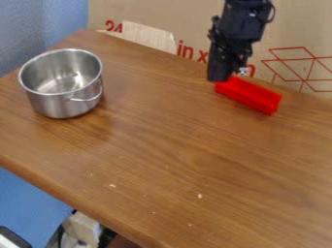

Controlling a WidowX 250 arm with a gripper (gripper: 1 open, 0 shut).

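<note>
My black gripper [223, 70] hangs at the top of the view, just above the left end of a red block [250, 94] that lies on the wooden table near its back edge. The fingertips are dark and small, so I cannot tell whether they are open or shut. The block appears to rest on the table.
A steel pot [61, 90] stands at the left near the table's edge. A cardboard backdrop [155, 15] runs behind the table. The middle and front of the wooden table [182, 174] are clear.
</note>
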